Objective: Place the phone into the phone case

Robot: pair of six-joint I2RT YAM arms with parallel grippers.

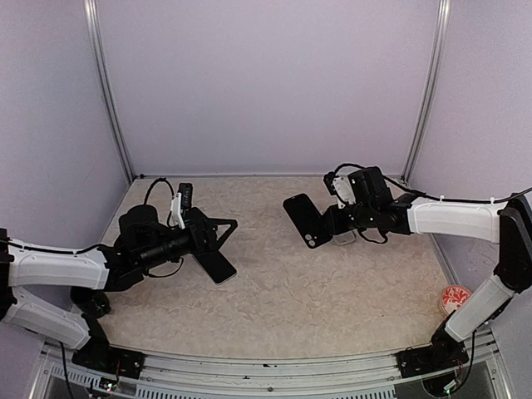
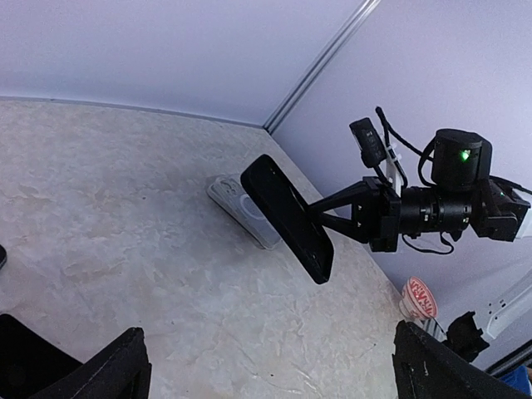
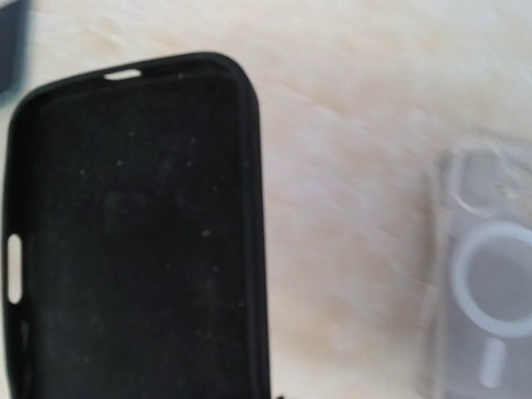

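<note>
Up off the table, my right gripper is shut on the edge of a black phone case (image 2: 293, 218), which hangs tilted. Its open inner side faces the camera in the right wrist view, where the case (image 3: 137, 233) looks empty. A black phone (image 1: 215, 266) lies flat on the table at left, just below and beside my left gripper (image 1: 235, 232). That gripper is open, its fingers (image 2: 108, 370) wide apart with nothing between them. At lower left of the left wrist view lies the black phone (image 2: 29, 362), partly cut off.
A clear case with a white ring (image 3: 490, 283) lies on the table beneath the right gripper's side. Near the right edge sits a red and white round container (image 1: 455, 298). The middle and front of the table are bare. The left arm hides another dark slab from above.
</note>
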